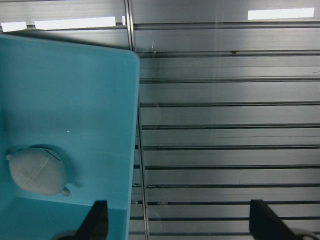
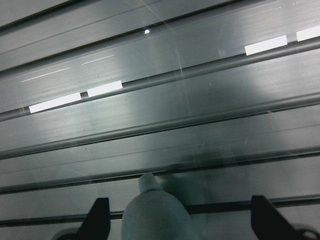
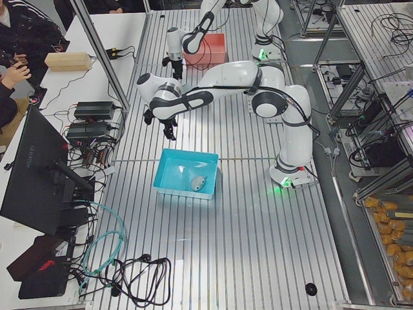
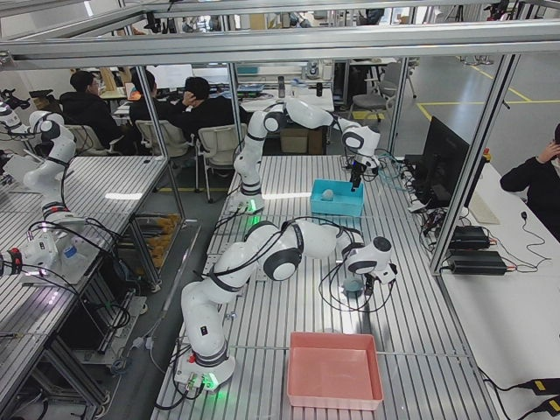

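A light blue tray (image 3: pixel 169 169) holds a grey plush toy (image 3: pixel 198 182), also in the left wrist view (image 1: pixel 37 171). My left gripper (image 3: pixel 159 126) hangs open over the table just beyond that tray, nothing between its fingers. My right gripper (image 4: pixel 371 284) is open above a second grey-green plush toy (image 2: pixel 155 217) lying on the slatted table, which sits low between the fingers in the right wrist view; contact cannot be told.
A red tray (image 4: pixel 333 367) stands at the right arm's end of the slatted table (image 3: pixel 232 232). A monitor (image 3: pixel 35 174), power boxes and loose cables line one side. The table is clear beside the blue tray.
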